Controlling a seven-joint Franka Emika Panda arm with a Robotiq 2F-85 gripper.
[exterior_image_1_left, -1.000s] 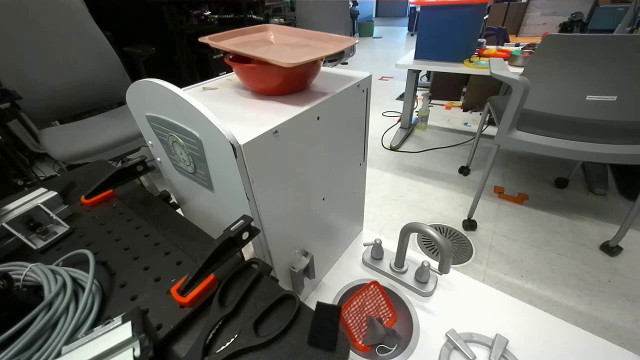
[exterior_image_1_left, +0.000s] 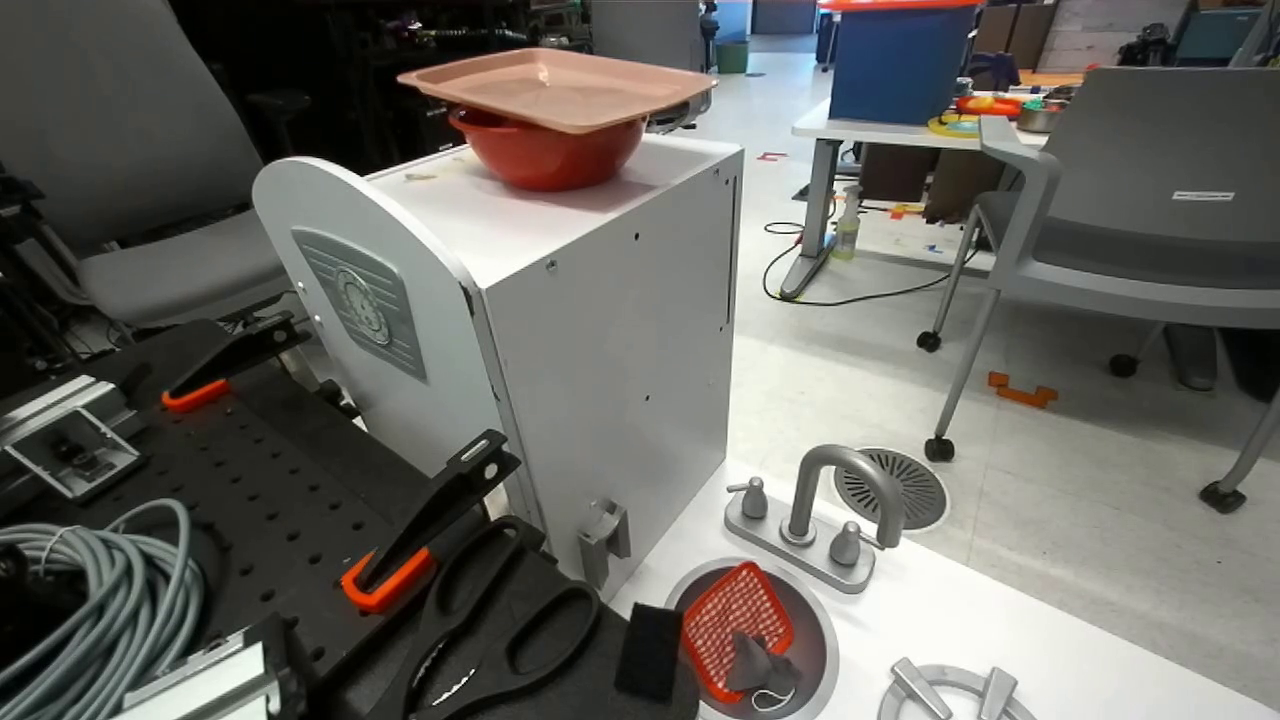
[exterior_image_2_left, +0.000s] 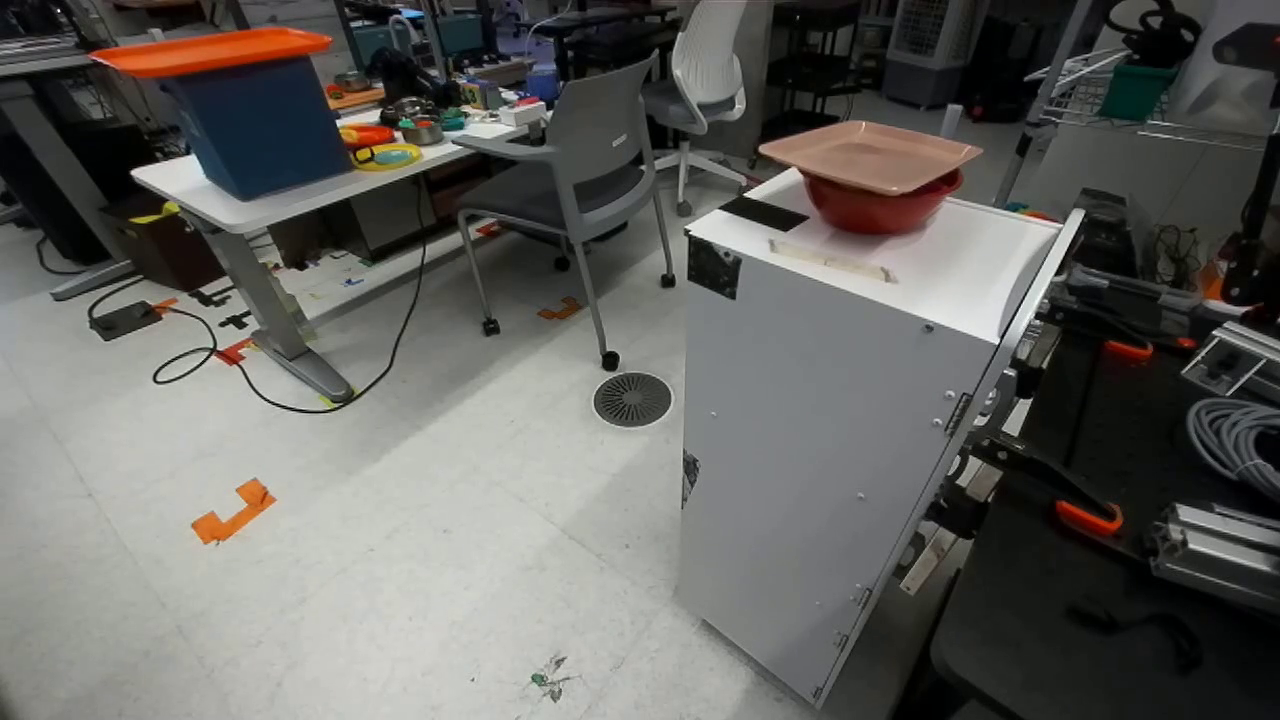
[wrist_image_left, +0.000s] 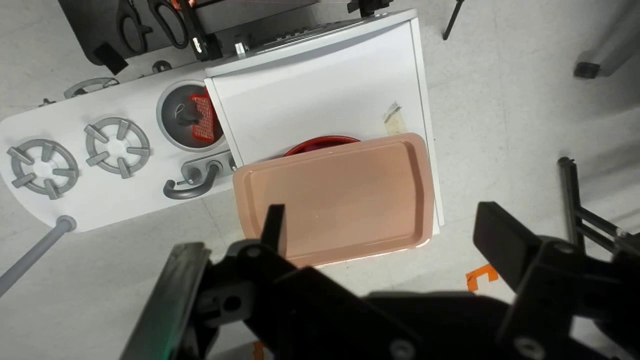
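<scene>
A pink rectangular tray (exterior_image_1_left: 558, 90) rests on top of a red bowl (exterior_image_1_left: 546, 156), which stands on the white cabinet (exterior_image_1_left: 624, 312). In exterior view 2 the same tray (exterior_image_2_left: 873, 154) covers most of the bowl (exterior_image_2_left: 882, 206). Seen from above in the wrist view, the tray (wrist_image_left: 336, 201) overhangs the cabinet's edge, and only a red sliver of the bowl's rim (wrist_image_left: 322, 144) shows. My gripper is open, its fingers wide apart with nothing held between them. Both exterior views leave the gripper out. How high it hangs above the tray I cannot tell.
Beside the cabinet is a toy sink (wrist_image_left: 171, 129) holding a red basket (wrist_image_left: 204, 117) and a dark grey item. A grey faucet (wrist_image_left: 204, 180) and stove burners (wrist_image_left: 117, 147) share that white counter. Clamps and scissors (exterior_image_1_left: 504, 624) lie on the black table.
</scene>
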